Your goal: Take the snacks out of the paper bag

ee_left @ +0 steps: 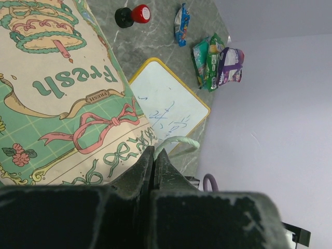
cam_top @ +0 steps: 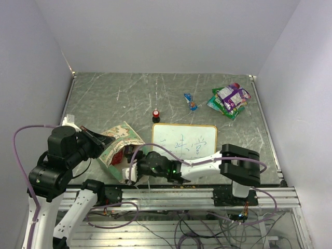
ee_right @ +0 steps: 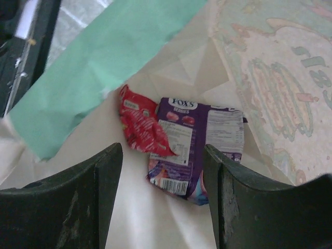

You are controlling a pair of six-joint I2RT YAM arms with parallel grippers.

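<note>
The patterned paper bag [cam_top: 122, 136] lies on its side at front left, its mouth facing right. My left gripper is shut on the bag's pale cord handle [ee_left: 179, 140], which sticks out past its fingertips. At the bag's mouth, my right gripper stands open. Inside the bag, a red snack pack [ee_right: 139, 123] partly overlaps a dark purple pack [ee_right: 199, 132]; both appear ahead of the right fingers, with nothing gripped. Out on the table, at back right, lie purple and green packs [cam_top: 231, 98] and a small blue pack [cam_top: 190, 101].
A whiteboard [cam_top: 181, 136] with a yellow edge lies right of the bag, partly under the right arm. A red and black stamp [cam_top: 155, 116] stands behind it. The table's back left and middle are clear.
</note>
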